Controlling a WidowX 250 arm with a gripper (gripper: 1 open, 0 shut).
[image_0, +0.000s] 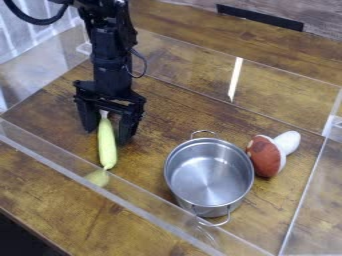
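Observation:
My black gripper (107, 115) hangs low over the left part of the wooden table, open, its fingers either side of the upper end of a pale yellow-green elongated object (108, 150), which lies lengthwise toward the viewer. Whether the fingers touch it is hard to tell. A steel pot (201, 178) with two handles stands at the lower right. Right of it lies a toy mushroom with a reddish-brown cap (266, 158) and a white stem.
Clear transparent panels (311, 200) border the work area at the front and right. The table's middle and back (194, 70) are bare.

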